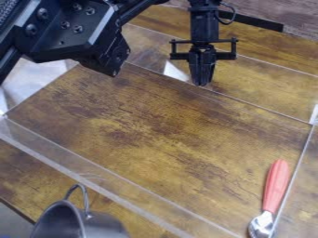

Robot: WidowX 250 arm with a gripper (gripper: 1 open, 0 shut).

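Note:
My gripper (pixel 203 76) hangs at the top centre of the view, beyond the far part of a clear plastic-walled area on the wooden surface. Its fingers are together and I see nothing held between them. A small pale patch shows just left of the fingertips, too unclear to identify. A scoop or similar utensil with a red handle (pixel 276 184) lies at the lower right. A steel pot (pixel 77 225) stands at the bottom left.
A large dark arm housing (pixel 69 42) fills the upper left. The middle of the wooden surface (pixel 155 139) is bare. Clear plastic edges run along the near and far sides.

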